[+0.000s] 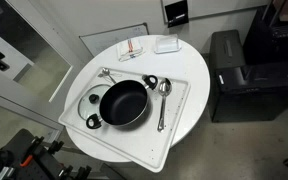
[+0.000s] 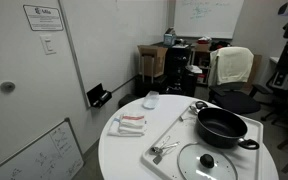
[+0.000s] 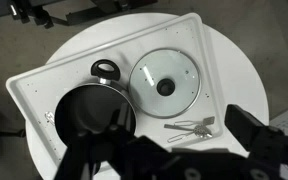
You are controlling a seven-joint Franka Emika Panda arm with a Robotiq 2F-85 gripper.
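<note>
A black two-handled pot [image 1: 124, 103] stands without a lid on a white tray [image 1: 152, 150], and its inside looks empty. Beside it lies a round glass lid [image 3: 164, 83] with a black knob, flat on the tray. A metal ladle [image 1: 163, 104] rests on the pot's other side. Several metal utensils [image 3: 196, 129] lie near the lid. My gripper is open above the tray, its dark fingers spread wide apart at the bottom of the wrist view, with nothing held between them. They cover part of the pot's lower edge there.
The tray sits on a round white table [image 2: 120, 156]. A folded striped cloth [image 2: 131, 124] and a clear container [image 2: 151, 100] are on the table outside the tray. Black bins [image 1: 246, 85] stand beside the table, and a whiteboard [image 2: 42, 152] leans at the wall.
</note>
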